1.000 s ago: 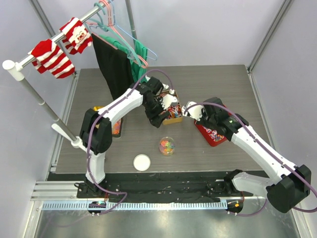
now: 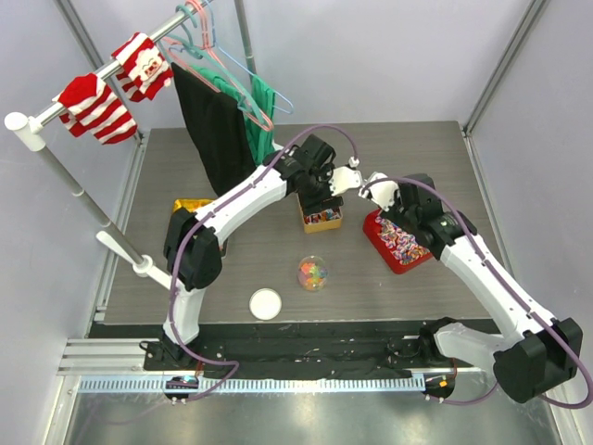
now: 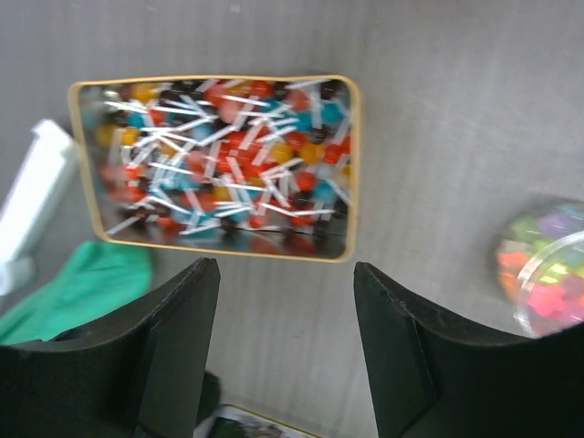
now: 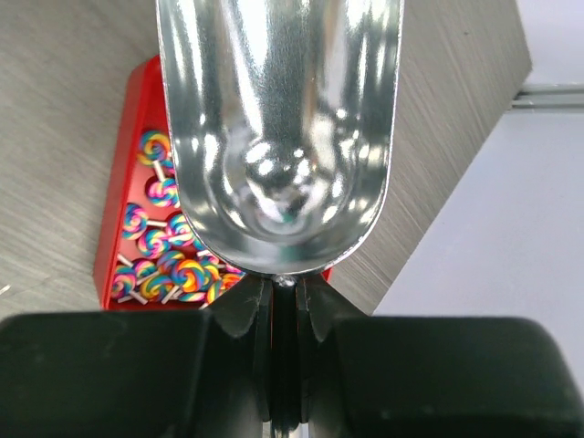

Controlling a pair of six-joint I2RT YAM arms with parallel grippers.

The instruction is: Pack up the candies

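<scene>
Held above the red tray, a shiny metal scoop (image 4: 283,137) extends from my right gripper, which is shut on its dark handle; the scoop's bowl looks empty. Swirled lollipops (image 4: 178,269) fill part of the red tray (image 2: 391,260), partly hidden behind the scoop. My left gripper is open with nothing between its fingers. Ahead of those fingers lies a gold-rimmed box (image 3: 351,182) of small ball lollipops (image 3: 228,160). A clear round jar (image 2: 312,273) holds several colourful candies, and a white round lid (image 2: 265,304) lies left of it.
A yellow-edged container (image 2: 190,203) sits at the left, mostly behind the left arm. Above it hang a black garment (image 2: 218,134) and green cloth on a rack. Both wrists are close together near the middle. The front of the table right of the jar is clear.
My left gripper has shifted right, near the lollipop box. My right gripper has moved slightly right over the red tray, still with the scoop.
</scene>
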